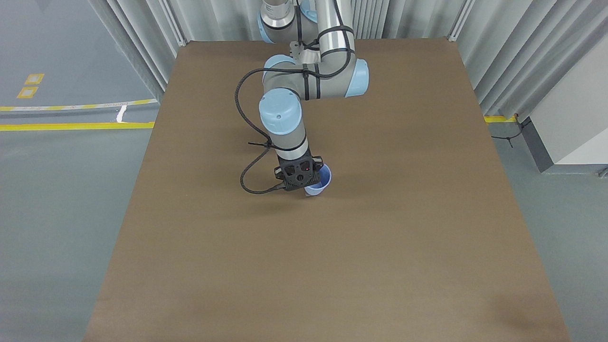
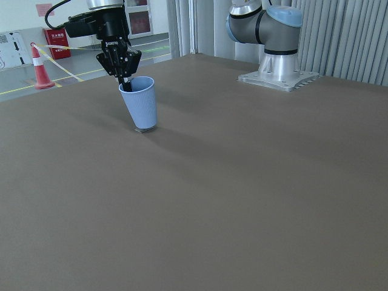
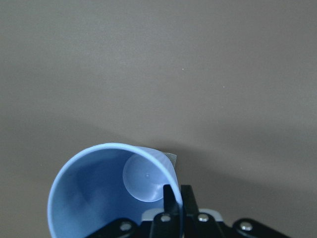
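A light blue ribbed cup (image 1: 321, 183) stands near the middle of the table (image 1: 342, 256), on or just over a small clear square, best seen in the left view under the cup (image 2: 142, 112). My gripper (image 2: 126, 83) is at the cup's rim, shut on its wall: in the wrist view the black fingertips (image 3: 169, 193) lie on either side of the rim of the cup (image 3: 94, 198). In the front view the gripper's housing partly hides the cup.
The brown table is otherwise bare, with free room all round. My own arm's base (image 2: 279, 77) stands at the back. Floor lies beyond both side edges.
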